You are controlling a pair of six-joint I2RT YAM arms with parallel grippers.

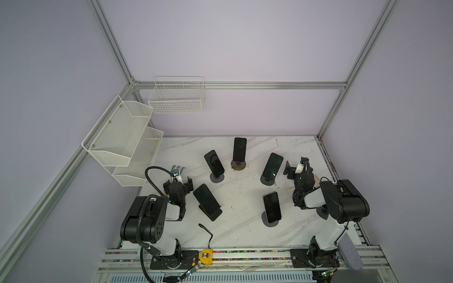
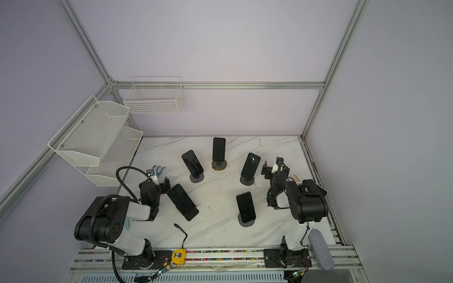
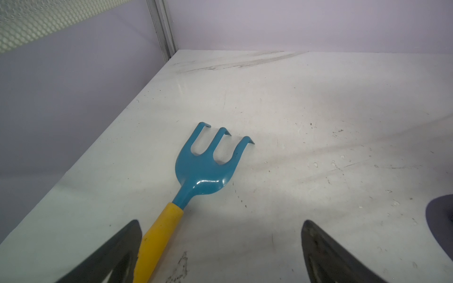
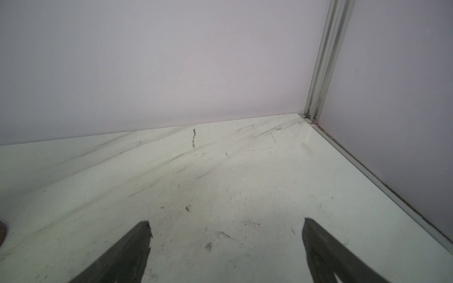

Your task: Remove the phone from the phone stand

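Several dark phones lean on stands across the white marbled table. One phone (image 1: 239, 149) is at the back middle on a stand with a brown-edged base (image 1: 238, 165). Left of it a tilted phone (image 1: 214, 161) rests over a round base (image 1: 217, 178). To the right is another phone (image 1: 273, 165), and nearer the front a phone (image 1: 271, 206) above a grey base (image 1: 269, 222). At front left a phone (image 1: 205, 198) lies back on a dark stand (image 1: 215, 215). My left gripper is open and empty, left of that phone; my right gripper, also open and empty, is at the right side.
A blue garden fork (image 3: 203, 169) with a yellow handle lies before the left gripper. A yellow tape measure (image 1: 206, 256) sits at the front edge. White mesh shelves (image 1: 118, 136) stand along the left wall. Mid-table is clear between the stands.
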